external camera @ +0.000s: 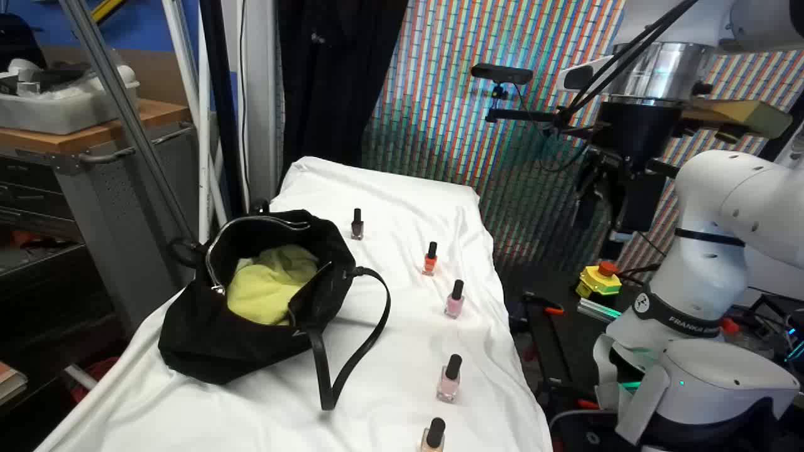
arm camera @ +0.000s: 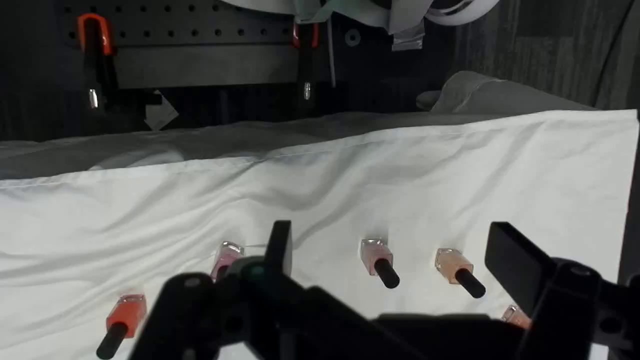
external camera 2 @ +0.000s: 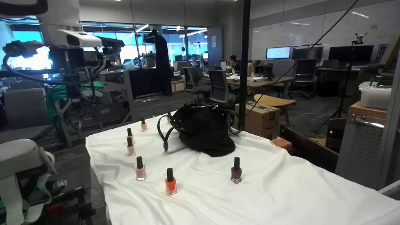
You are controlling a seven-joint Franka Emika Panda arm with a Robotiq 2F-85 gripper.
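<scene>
My gripper stands open high above the right side of the white-covered table, its fingers wide apart and nothing held. Below it in the wrist view are a pale pink bottle (arm camera: 374, 253) and a peach bottle (arm camera: 453, 264), both black-capped. The left finger partly covers a darker pink bottle (arm camera: 226, 258); farther left is a red-orange bottle (arm camera: 127, 312). Another bottle (arm camera: 516, 316) is mostly behind the right finger. A black handbag (external camera: 249, 339) lies open on the table with yellow-green cloth (external camera: 275, 282) inside. Beyond it stands a dark purple bottle (external camera 2: 236, 172).
The nail polish bottles stand upright in a loose row along the robot's side of the wrinkled sheet (external camera 2: 285, 198). The bag's strap (external camera: 362, 346) loops out toward that row. An emergency stop (external camera: 600, 279) sits off the table by the arm base.
</scene>
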